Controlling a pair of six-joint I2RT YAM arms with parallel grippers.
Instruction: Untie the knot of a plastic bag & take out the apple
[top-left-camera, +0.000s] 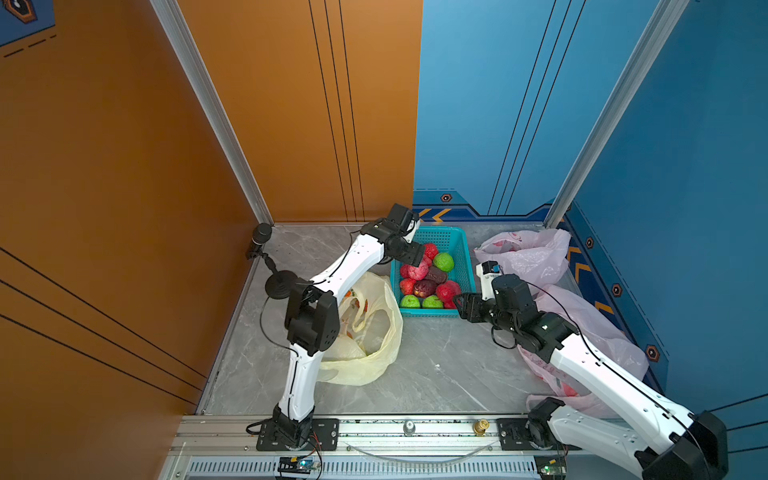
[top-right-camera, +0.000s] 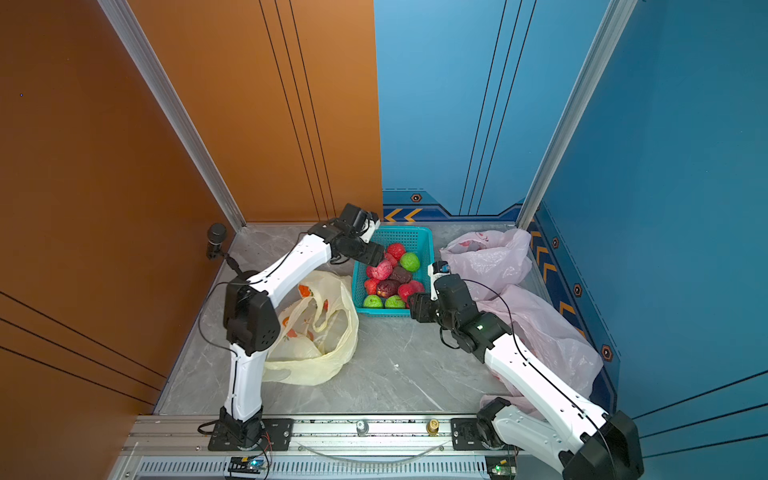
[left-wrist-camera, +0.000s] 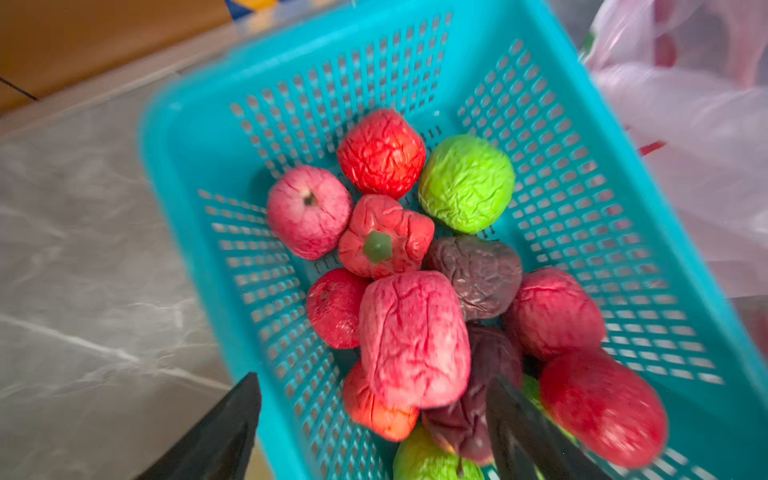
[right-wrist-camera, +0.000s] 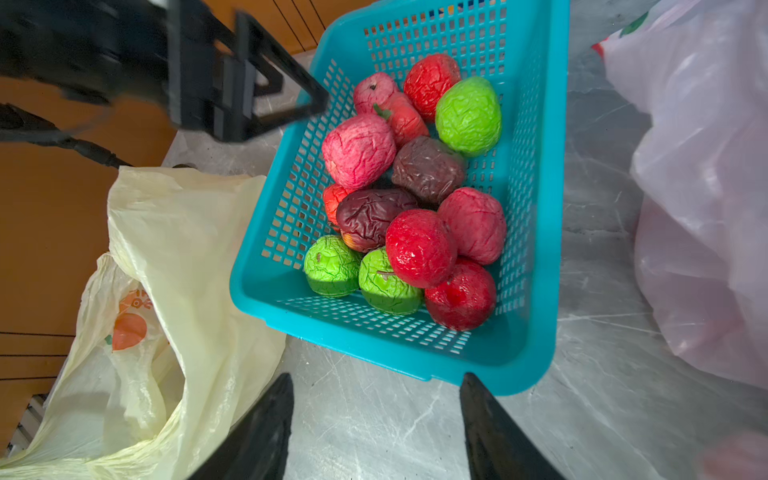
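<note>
A teal basket (right-wrist-camera: 552, 240) holds the fruit, among it a green apple (right-wrist-camera: 469, 117), a large pink apple (left-wrist-camera: 414, 339) and a glossy red apple (right-wrist-camera: 421, 248). Open and empty, my left gripper hovers over the basket's left side. My right gripper is parted, with bare table between its fingers, near the basket's front right corner. To the left, a pale yellow plastic bag (top-left-camera: 364, 369) gapes open on the table, partly behind the left arm. Its inside shows no fruit, though part is hidden.
Two pinkish white plastic bags lie on the right, a rear bag (top-left-camera: 532, 254) and a front bag (top-left-camera: 608, 336), the latter partly behind my right arm. A black stand (top-left-camera: 281, 283) is at the left. The front middle table (top-left-camera: 436, 364) is clear.
</note>
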